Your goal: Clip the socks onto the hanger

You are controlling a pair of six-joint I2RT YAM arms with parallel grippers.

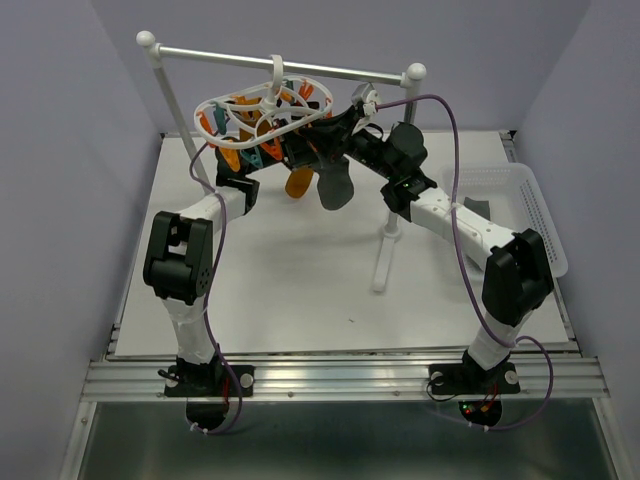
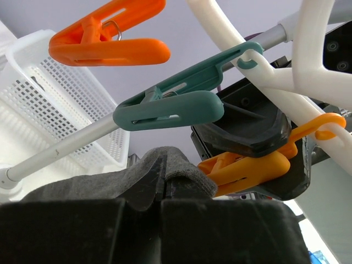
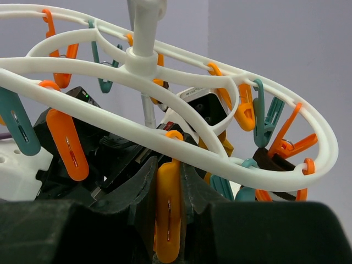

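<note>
A grey sock [image 1: 336, 188] hangs below the right side of the white round hanger [image 1: 208, 135]. My left gripper is shut on the sock's top edge, which folds over beside the fingers in the left wrist view. Right at that fold lies the mouth of a yellow-orange clip [image 2: 250, 173]; whether cloth is inside it, I cannot tell. My right gripper is shut on this clip [image 3: 168, 212], squeezing it from both sides beneath the hanger's rim. Beside the grey sock, an orange sock [image 1: 299, 181] hangs in the top view.
Teal [image 3: 21, 122] and orange clips [image 3: 67, 144] dangle around the ring close to both grippers. The hanger hangs from a white stand bar [image 1: 340, 72]. A white basket [image 1: 545, 225] with grey cloth [image 1: 477, 210] stands at right. The table's middle is clear.
</note>
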